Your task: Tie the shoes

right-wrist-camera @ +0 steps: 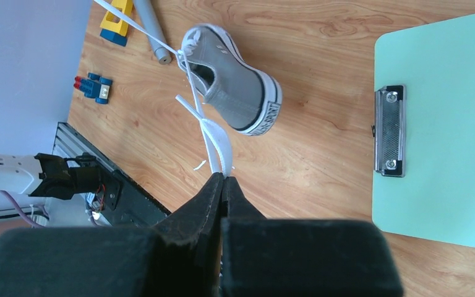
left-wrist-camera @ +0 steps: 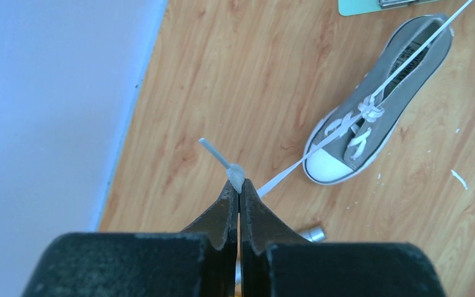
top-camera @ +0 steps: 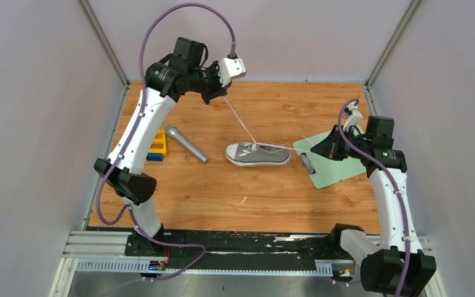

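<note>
A grey sneaker [top-camera: 256, 157] lies toe-left at the middle of the wooden table, laces stretched from its knot [left-wrist-camera: 370, 109] both ways. My left gripper, raised toward the back left, is shut on one white lace [left-wrist-camera: 284, 174], its end sticking up above the fingertips. Off to the right, above the clipboard, my right gripper is shut on the other lace [right-wrist-camera: 216, 142], whose loose end sticks out past the fingertips. Both laces run straight and appear taut.
A green clipboard [top-camera: 334, 173] lies at the right. A grey cylinder [top-camera: 185, 143], yellow block piece [top-camera: 159, 141] and small blue toy [right-wrist-camera: 93, 88] lie at the left. The table's front middle is mostly clear, with small white scraps.
</note>
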